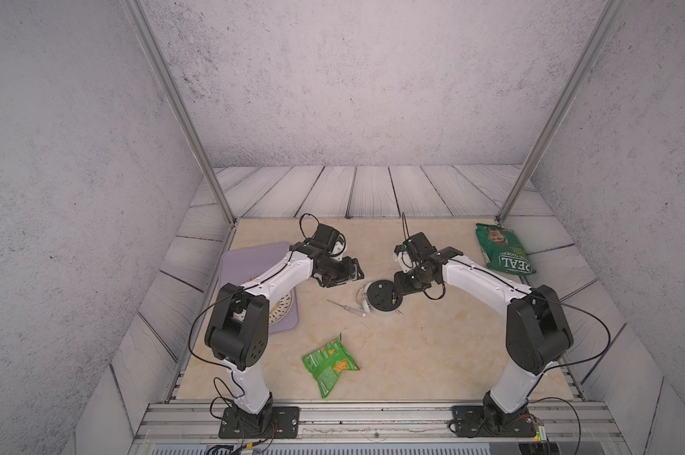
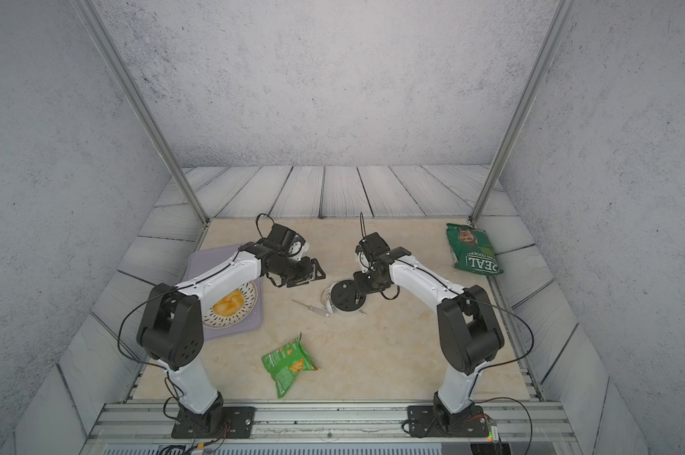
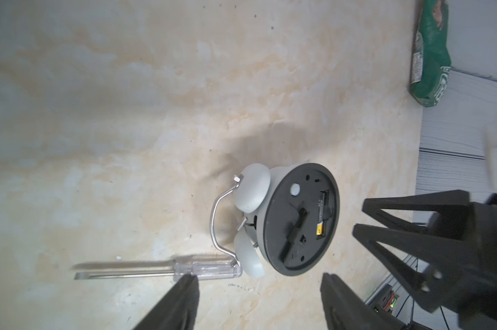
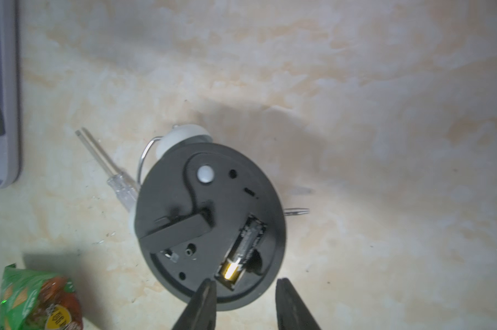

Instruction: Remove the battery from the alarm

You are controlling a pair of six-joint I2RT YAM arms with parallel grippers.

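Note:
The alarm clock (image 4: 165,225) lies face down on the table, its black back up and its white bells to the left. In the open slot of that back sits the battery (image 4: 240,255), black with a gold end. My right gripper hovers above the slot's near end, fingers (image 4: 201,302) apart and nothing between them. Seen from the left wrist, the right gripper is at the clock's right, clear of it. My left gripper hangs open and empty to the left of the clock, over the table.
A screwdriver (image 3: 149,271) with a clear handle lies beside the bells. Nearer the front is a green snack bag (image 1: 330,365). A plate of food (image 2: 231,305) rests on the purple tray (image 2: 206,261) at left. Another green bag (image 2: 472,250) stands back right. Right of the clock is clear.

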